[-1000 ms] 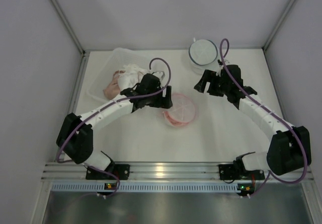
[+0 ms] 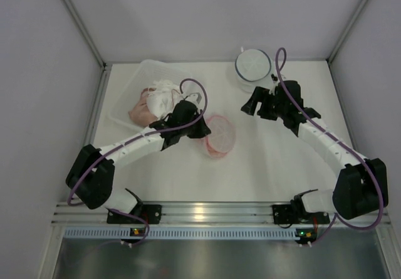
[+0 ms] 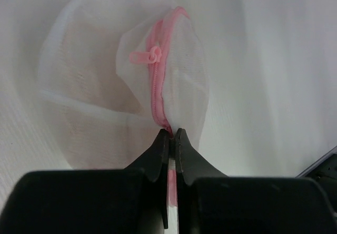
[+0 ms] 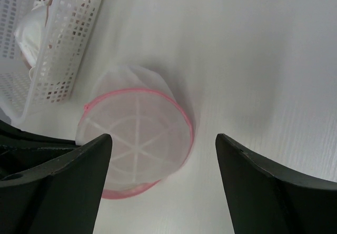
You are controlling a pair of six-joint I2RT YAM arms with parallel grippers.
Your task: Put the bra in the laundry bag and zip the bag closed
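The white mesh laundry bag [image 2: 220, 136] with pink trim stands on the middle of the table. My left gripper is shut on a pinch of its mesh and pink zipper edge. Just beyond those fingertips, the pink zipper pull [image 3: 147, 56] shows on the zipper. In the right wrist view the bag's round mesh end [image 4: 138, 136] faces up, rimmed in pink. My right gripper [image 2: 249, 105] hovers open to the right of the bag, nothing between its fingers. No bra can be clearly made out; tan and white cloth [image 2: 156, 100] lies in the basket.
A white perforated basket [image 2: 122, 95] fills the back left. At the back right stands another mesh bag [image 2: 253, 65] with dark trim. The front and right of the table are clear.
My left gripper has moved slightly left and toward the front and shut on the bag's edge. The bag's round face has narrowed and tilted. My right arm stays put.
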